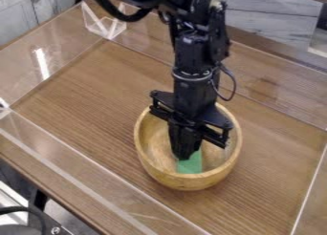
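Note:
My black gripper [182, 138] hangs down into a round wooden bowl [186, 179] on the table. Beneath the gripper a green object [190, 164] lies in the bowl, partly hidden by it. Whether the fingers are open or shut on the object is not clear.
The wooden table [83, 115] is mostly clear left and right of the bowl. A clear plastic piece [105, 21] stands at the back left. Cables are at the lower left edge.

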